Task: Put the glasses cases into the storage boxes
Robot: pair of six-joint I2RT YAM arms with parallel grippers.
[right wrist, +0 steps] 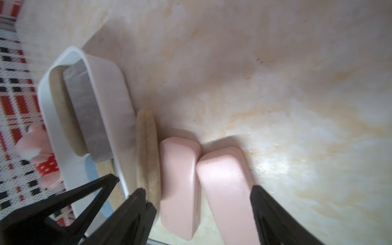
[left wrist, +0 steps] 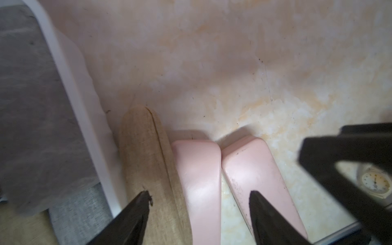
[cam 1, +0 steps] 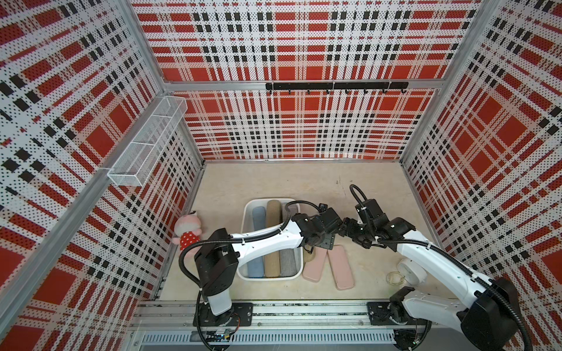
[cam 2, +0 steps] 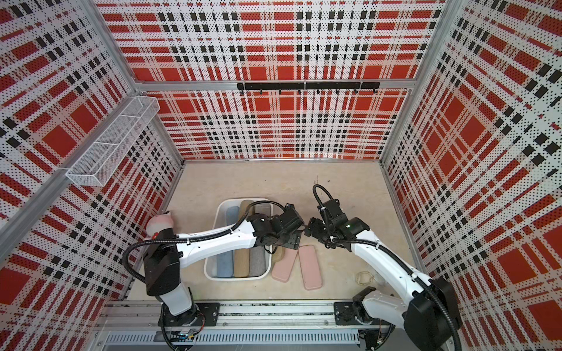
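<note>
A white storage box (cam 1: 248, 204) holds blue, tan and grey glasses cases (cam 1: 272, 263). Outside its right wall lie a tan case (left wrist: 151, 171) and two pink cases, one (left wrist: 196, 171) beside the tan one, the other (left wrist: 255, 179) angled to the right. My left gripper hovers over the tan and left pink cases, fingers apart, nothing between them. My right gripper hovers above the pink cases, also open and empty. In the top views both grippers are close together, their fingertips partly hidden.
A pink plush toy (cam 1: 190, 234) sits left of the box. A roll of tape (cam 1: 412, 269) lies at the front right. A wire basket (cam 1: 146, 140) hangs on the left wall. The back of the table is clear.
</note>
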